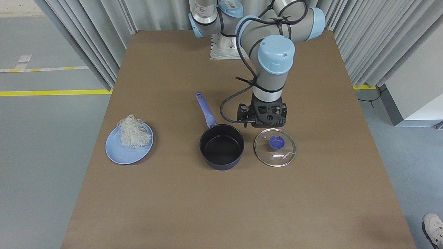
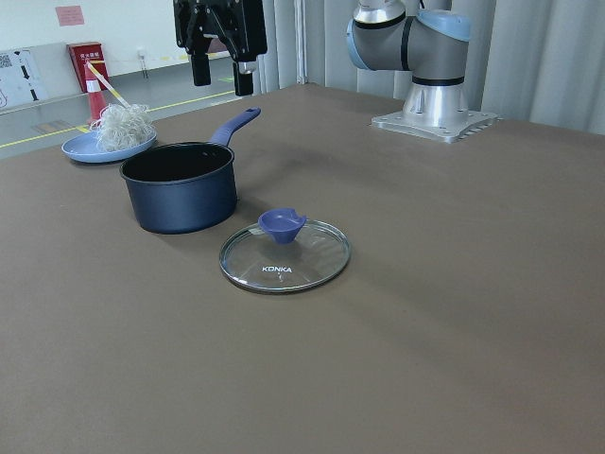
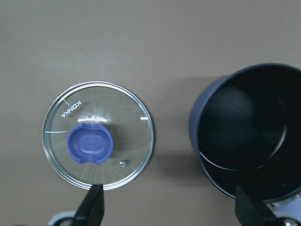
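A dark saucepan (image 1: 221, 146) with a blue handle stands empty on the brown table. To its right in the front view lies a glass lid (image 1: 274, 147) with a blue knob (image 1: 276, 141). A blue plate (image 1: 120, 153) holds a pile of white noodles (image 1: 135, 132). My gripper hangs above the table near the pan and lid, visible also in the left view. Its two fingers are far apart, with nothing held between them; the pan's near rim lies below them in the wrist view.
The table (image 1: 241, 199) is clear across the front and right. The arm's base (image 2: 435, 123) stands at the back. Curtains line the area behind the table.
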